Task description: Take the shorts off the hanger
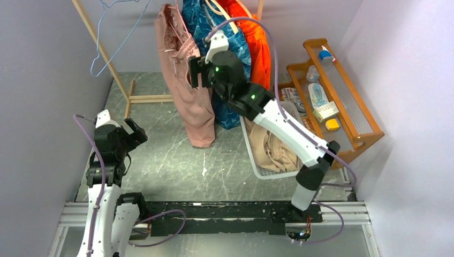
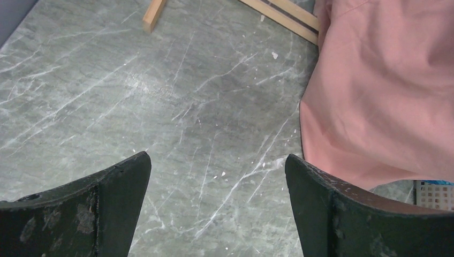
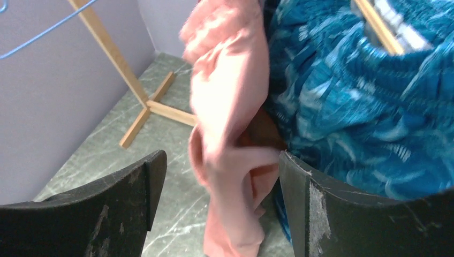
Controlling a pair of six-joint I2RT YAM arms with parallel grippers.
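Pink shorts [image 1: 184,93] hang from a pink hanger [image 1: 182,20] on the wooden rack, beside blue patterned shorts [image 1: 231,51] and an orange garment [image 1: 257,51]. My right gripper [image 1: 195,72] is open in front of the pink and blue garments. In the right wrist view, pink cloth [image 3: 230,107] shows beyond the gap between its fingers, and blue cloth [image 3: 353,107] lies behind the right-hand finger. Low at the left, my left gripper [image 1: 137,131] stands open over bare floor, nothing between its fingers. The pink legs [image 2: 385,91] hang to its right.
An empty blue hanger [image 1: 100,48] hangs at the rack's left. A white basket [image 1: 257,168] with beige cloth stands right of centre, under my right arm. Beyond it is a wooden shelf [image 1: 369,138] holding small items. The floor [image 1: 176,171] at centre-left is clear.
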